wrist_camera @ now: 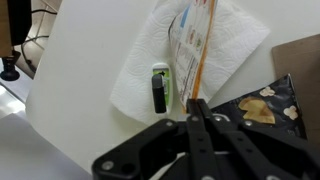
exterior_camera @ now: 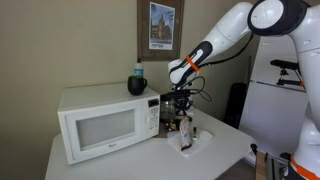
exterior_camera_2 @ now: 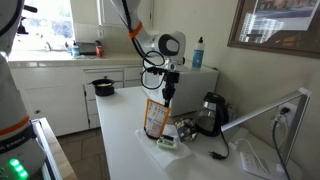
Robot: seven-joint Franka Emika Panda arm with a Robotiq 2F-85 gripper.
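A thin, pale sheet-like piece with orange edges [exterior_camera_2: 155,118] stands upright above a white paper towel [exterior_camera_2: 165,154]. Its upper corner meets the fingertips of my gripper [exterior_camera_2: 168,100], whose fingers are shut on it. From the wrist, this orange-edged piece [wrist_camera: 193,45] runs away from the fingertips, seen nearly edge-on. On the paper towel [wrist_camera: 135,80] beside it lies a small green and black item [wrist_camera: 162,72]. Exterior view 1 has the piece [exterior_camera: 185,133] hanging or standing below my gripper [exterior_camera: 183,108]; whether its lower edge touches the towel is hard to tell.
A black patterned packet [wrist_camera: 265,105] lies close to the gripper, near a brown flat piece [wrist_camera: 300,65]. A glass electric kettle stands behind the towel. The white microwave [exterior_camera: 108,126] borders the work area. Bare table [exterior_camera_2: 115,140] lies on the towel's other side.
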